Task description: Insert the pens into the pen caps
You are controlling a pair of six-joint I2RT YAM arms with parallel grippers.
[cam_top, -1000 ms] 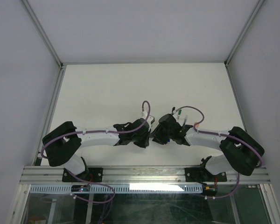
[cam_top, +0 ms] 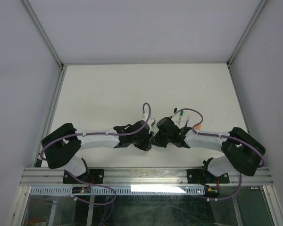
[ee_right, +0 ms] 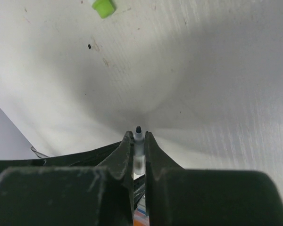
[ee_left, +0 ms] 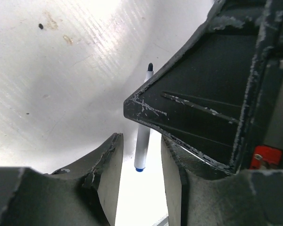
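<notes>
A white pen [ee_left: 142, 146] with dark tip and blue end lies across the left wrist view, its middle partly behind the right gripper's black body. My left gripper is open, its fingertips on either side of the pen. In the right wrist view my right gripper is shut on the pen [ee_right: 138, 155], dark tip showing above the fingertips. In the top view both grippers meet near the front middle of the table, hiding the pen.
A green object [ee_right: 103, 7], possibly a cap, lies at the top of the right wrist view. Several pens or caps [cam_top: 181, 114] lie behind the right arm. The back of the white table [cam_top: 132, 80] is clear.
In the top view both grippers have shifted slightly toward the front, and the right arm has moved a little; they remain close together.
</notes>
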